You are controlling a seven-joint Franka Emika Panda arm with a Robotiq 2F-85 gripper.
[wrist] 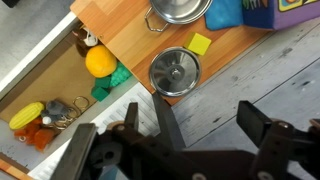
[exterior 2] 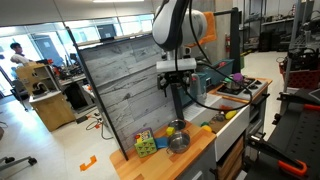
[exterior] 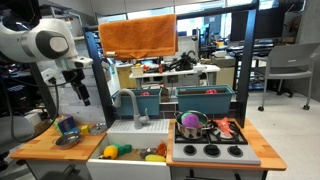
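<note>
My gripper is open and empty, held high above the left end of the wooden counter (exterior: 45, 150). Under it in the wrist view lies a small round metal lid (wrist: 174, 72), apart from the fingers. A larger silver pot with a handle (wrist: 180, 8) is cut off by the top edge. Beside the small lid sit a yellow block (wrist: 199, 44) and a blue item (wrist: 224, 12). A colourful box (exterior 2: 145, 141) stands on the counter near the pot (exterior 2: 178, 142).
The sink (exterior: 133, 145) holds several toy foods, among them an orange ball (wrist: 99, 61) and a yellow one (wrist: 27, 115). A faucet (exterior: 133, 105) rises behind it. A stove (exterior: 213, 150) with a metal pot holding a purple item (exterior: 192, 122) is at right. A grey plank wall (exterior 2: 130, 85) borders the counter.
</note>
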